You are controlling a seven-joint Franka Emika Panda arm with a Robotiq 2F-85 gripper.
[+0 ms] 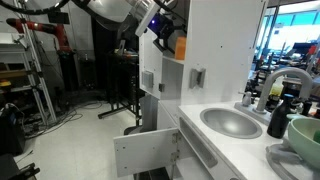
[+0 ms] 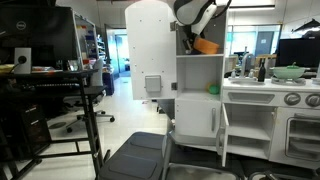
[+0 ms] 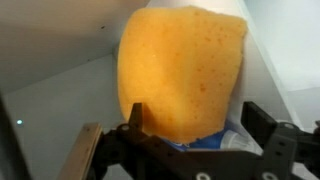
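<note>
An orange sponge (image 3: 180, 65) fills the upper middle of the wrist view, with a bit of blue and white below it. In exterior view 1 this orange item (image 1: 180, 47) stands in the upper shelf space beside the white panel. It shows again in exterior view 2 as an orange item (image 2: 206, 46) above the shelf. My gripper is open, its dark fingers (image 3: 135, 145) spread apart at the lower edge of the item. Whether the fingers touch it, I cannot tell. From outside, my gripper (image 1: 162, 42) is small and dark, left of the orange item.
The white cabinet's lower door (image 1: 147, 152) hangs open. A sink (image 1: 230, 122), a dark bottle (image 1: 279, 118) and a green bowl (image 1: 305, 138) occupy the counter at right. A tall white panel (image 2: 152, 60) borders the shelf space.
</note>
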